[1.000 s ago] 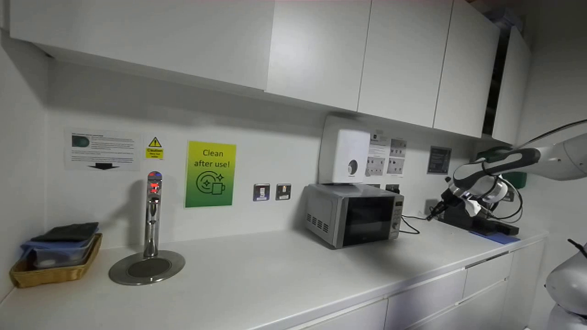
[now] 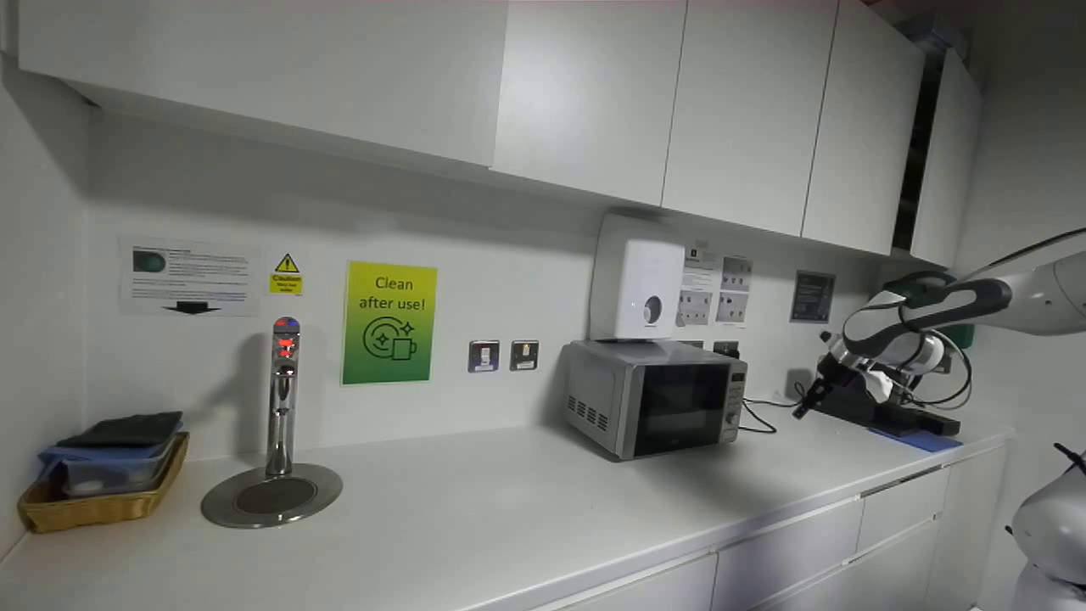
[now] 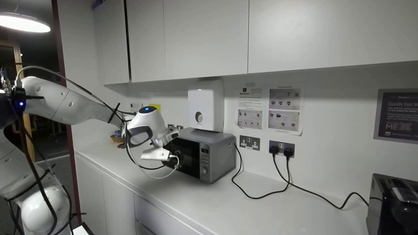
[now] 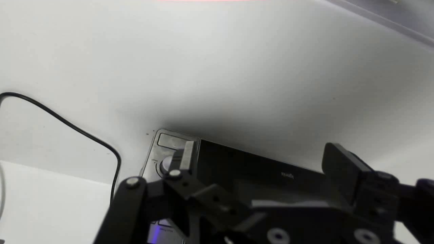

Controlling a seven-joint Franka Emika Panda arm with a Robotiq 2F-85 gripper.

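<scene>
A silver microwave (image 2: 652,397) stands on the white counter with its black door closed. In exterior view 2 its control panel (image 3: 204,160) shows, while the arm's hand (image 3: 154,153) covers part of the door. My gripper (image 2: 800,412) is in front of the microwave, tilted downward. From the wrist, the gripper is open with its fingers spread wide and nothing between them. Beyond them lie the microwave's dark door (image 4: 260,164) and its round knob (image 4: 165,164), which is partly hidden by one finger. Contact with the microwave cannot be made out.
A black cable (image 3: 250,194) runs over the counter beside the microwave to the wall sockets. A dark machine (image 3: 395,203) stands farther along. Above the microwave hangs a white dispenser (image 2: 637,277). The counter's middle (image 2: 458,509) is clear; a tap (image 2: 281,407) and basket (image 2: 112,499) are at the left.
My gripper has shifted slightly and its tip sits a little lower in exterior view 1. The arm's wrist has tilted a bit. The microwave has not moved.
</scene>
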